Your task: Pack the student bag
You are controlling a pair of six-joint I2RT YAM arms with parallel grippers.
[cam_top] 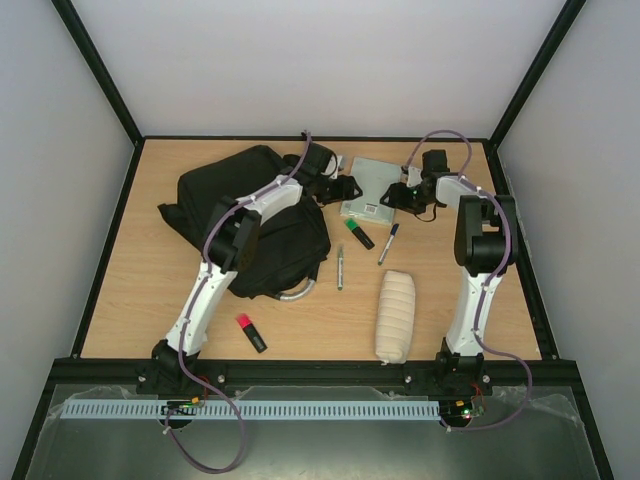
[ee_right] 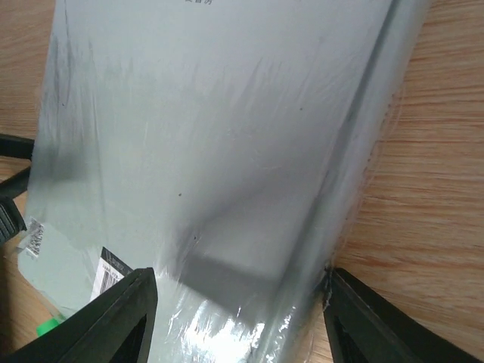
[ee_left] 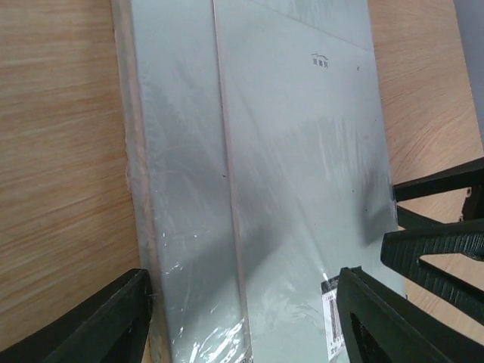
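A wrapped pale grey-green book (cam_top: 376,180) lies at the back, between my grippers. In the left wrist view my left gripper has its fingers parted at the book's (ee_left: 295,151) near-left edge; in the right wrist view my right gripper is likewise parted at the book's (ee_right: 189,128) opposite edge. The black bag (cam_top: 270,250) lies open on the left. A green highlighter (cam_top: 360,233), a blue-capped pen (cam_top: 388,243), a silver pen (cam_top: 340,268), a red highlighter (cam_top: 251,332) and a beige pencil case (cam_top: 395,316) lie on the table.
The wooden table (cam_top: 130,290) has a dark frame along its edges and walls beyond. Bare wood shows at the left front and to the right of the pencil case.
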